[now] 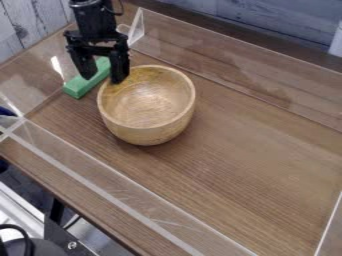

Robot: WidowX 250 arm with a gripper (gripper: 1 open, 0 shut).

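Observation:
My black gripper (95,68) hangs from the top left over a wooden bowl (147,108) and a green block (78,87). The block lies left of the bowl, partly behind the gripper. The fingers sit above the bowl's left rim and the block; whether they are open or shut is not clear at this size.
The bare wooden table (241,175) is clear to the right and front. A clear plastic edge runs along the left, with dark cables at the lower left.

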